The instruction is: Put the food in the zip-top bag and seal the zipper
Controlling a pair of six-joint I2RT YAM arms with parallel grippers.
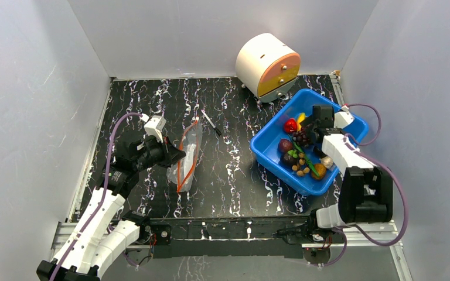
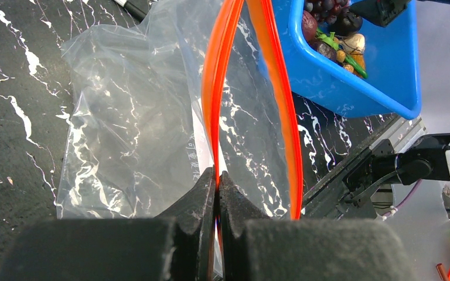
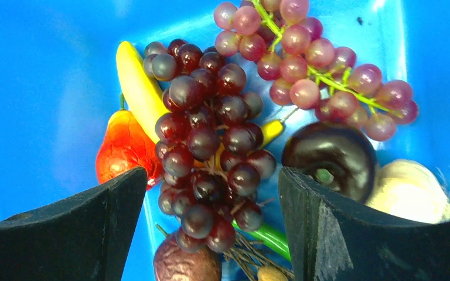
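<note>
The clear zip top bag with orange zipper stands on the black marble table. My left gripper is shut on its zipper strip, and the bag's mouth gapes beside it. My right gripper is open low in the blue bin, its fingers either side of a dark grape bunch. Around that bunch lie a banana, a red pear, pink grapes, an eggplant, garlic and other food.
A cream drawer box stands at the back. A marker lies behind the bag. The table between bag and bin is clear.
</note>
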